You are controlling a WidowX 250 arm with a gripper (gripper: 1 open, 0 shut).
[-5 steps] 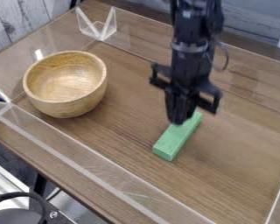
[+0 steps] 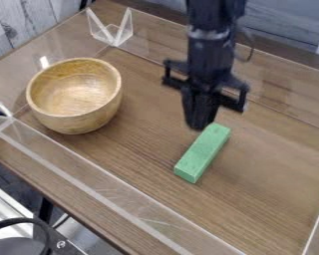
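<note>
A green rectangular block (image 2: pixel 202 152) lies on the tan tabletop (image 2: pixel 255 199), right of centre, angled from lower left to upper right. My dark arm comes down from the top centre, and its gripper (image 2: pixel 202 100) is above and behind the block, apart from it in the picture. The fingertips are blurred; I see nothing clearly held between them.
A round wooden bowl (image 2: pixel 75 112) sits at the left. A small white wire-like holder (image 2: pixel 111 27) stands at the back left. The table's front and right are mostly clear; a dark cable lies at the lower left corner.
The arm has risen away from near the green block since about a second ago. The block and bowl look unmoved.
</note>
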